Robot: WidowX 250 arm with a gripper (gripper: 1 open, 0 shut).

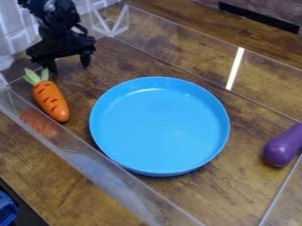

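Observation:
The black gripper (59,55) is at the top left, low over the wooden floor just behind an orange toy carrot (49,99); whether its fingers are open or shut is unclear. The carrot lies along the left side, green top pointing up toward the gripper, tip toward the viewer. A large blue plate (158,125) sits in the middle. A purple toy eggplant (283,146) lies at the right edge.
Clear plastic walls border the area on the left and toward the back right. Bare wood (177,53) is free behind the plate.

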